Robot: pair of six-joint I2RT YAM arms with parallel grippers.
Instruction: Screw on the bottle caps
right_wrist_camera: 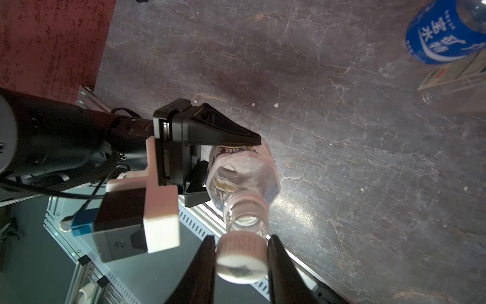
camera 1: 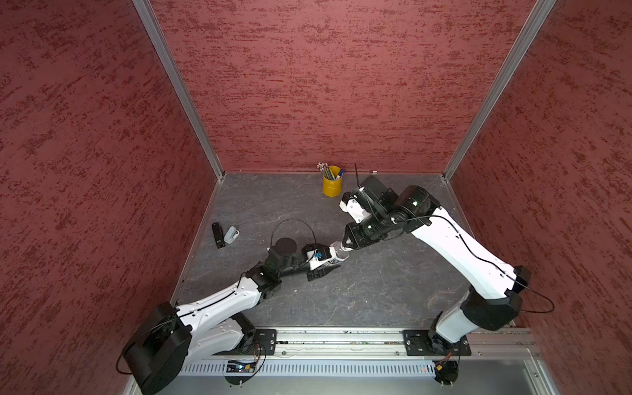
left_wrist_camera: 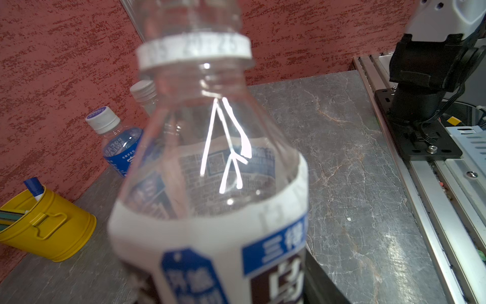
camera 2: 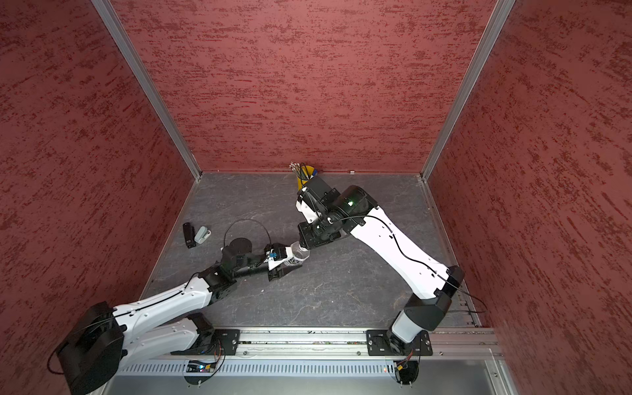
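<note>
Clear plastic with a white, blue and brown label, the bottle [left_wrist_camera: 217, 223] fills the left wrist view, its neck bare with a white ring below. My left gripper [camera 1: 329, 258] is shut on the bottle's body; in the right wrist view one black finger [right_wrist_camera: 227, 132] lies along its side. A white cap [right_wrist_camera: 242, 255] is pinched between the fingertips of my right gripper, which is shut on it. In that view the cap appears just off the open bottle mouth [right_wrist_camera: 247, 221]; a small gap seems to separate them. The bottle looks roughly upright.
Two capped bottles stand at the back, one with a blue label [left_wrist_camera: 121, 147], the other with a white cap [left_wrist_camera: 143, 90]. A yellow bucket [camera 1: 331, 187] of pens is by the rear wall. A black remote-like item [camera 1: 218, 235] and a grey item [camera 1: 231, 235] lie at left.
</note>
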